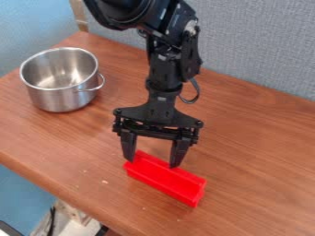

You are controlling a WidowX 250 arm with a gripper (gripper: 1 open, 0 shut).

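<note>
A long red block (165,181), shaped like a low box, lies slanting on the wooden table in the middle foreground. My black gripper (153,159) points straight down over the far part of the block, its two fingers spread apart and open, with the tips at or just above the block's top and back edge. Whether they touch it I cannot tell.
A steel pot (59,81) with a side handle stands at the back left. The table (252,157) is bare to the right. Its near left edge drops away beside the block, and a grey textured wall (259,46) stands behind.
</note>
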